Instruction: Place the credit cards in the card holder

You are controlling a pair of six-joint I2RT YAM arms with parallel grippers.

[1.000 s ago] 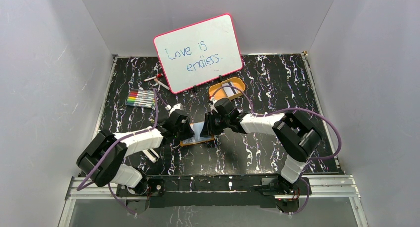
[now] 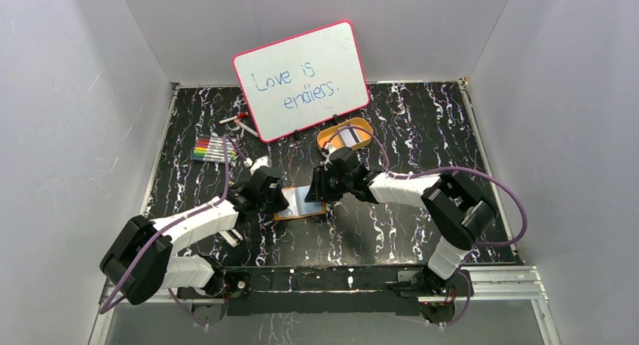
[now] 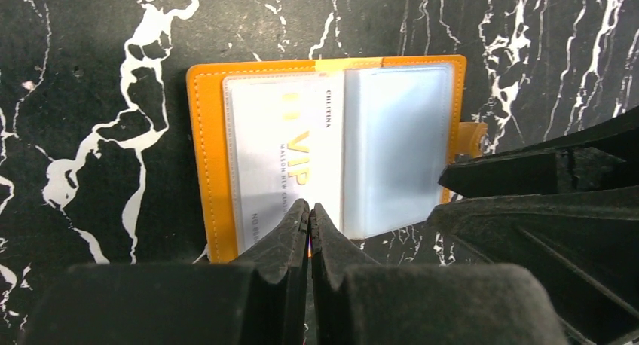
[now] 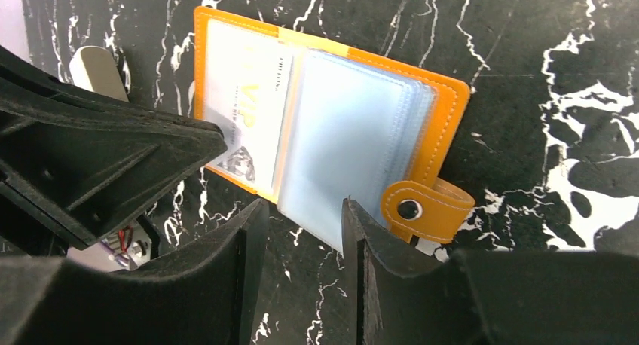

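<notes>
The orange card holder point(image 3: 207, 149) lies spread flat on the table, its clear sleeves facing up. A white card marked VIP point(image 3: 260, 164) rests inside the left sleeve; the pale blue right sleeve point(image 4: 343, 126) shows no print. At the near edge of the VIP card, my left gripper is shut, with nothing visible between its tips. My right gripper is part open near the blue sleeve's lower edge, with an empty gap between its fingers. The holder's snap strap point(image 4: 426, 209) sticks out to the right.
An orange tray point(image 2: 325, 139) with a card in it stands behind my right arm. A whiteboard point(image 2: 301, 81) leans at the back, and colored markers point(image 2: 215, 149) lie at the left. Front right of the table is clear.
My left gripper has drawn back slightly to the left, uncovering more of the holder. The right arm has shifted only a little, while the holder stays about where it was.
</notes>
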